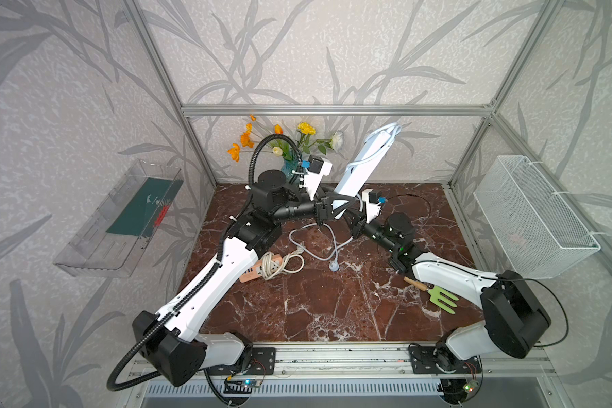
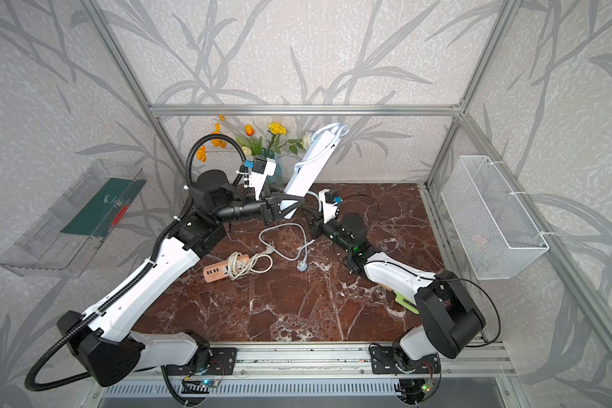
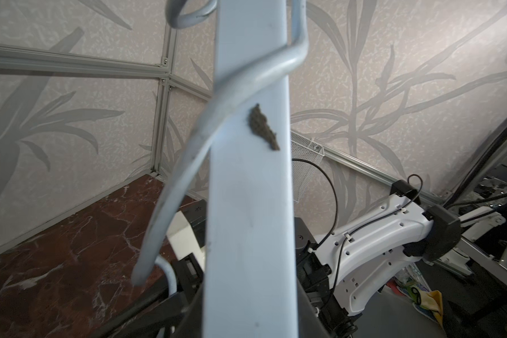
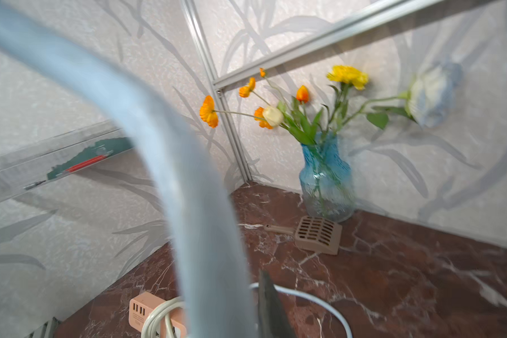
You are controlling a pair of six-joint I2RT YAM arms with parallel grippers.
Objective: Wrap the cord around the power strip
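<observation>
Held up at a tilt in my left gripper [image 1: 329,204], shut on its lower end, is the white power strip [image 1: 361,163]. Its pale cord [image 3: 180,169] crosses the strip's face diagonally, loops round the upper end, and hangs down to lie on the table with its plug [image 1: 333,265]. My right gripper [image 1: 352,221] is just below and right of the strip's lower end, beside the hanging cord, which fills much of the right wrist view. Whether it grips the cord cannot be told.
A pink power strip [image 2: 215,270] with coiled cream cord lies at left on the marble table [image 1: 340,312]. A vase of flowers [image 4: 326,180] and slotted scoop [image 4: 315,233] are at the back. A green fork [image 1: 442,299] lies front right; a mesh basket hangs at the right side, a clear plastic tray at the left.
</observation>
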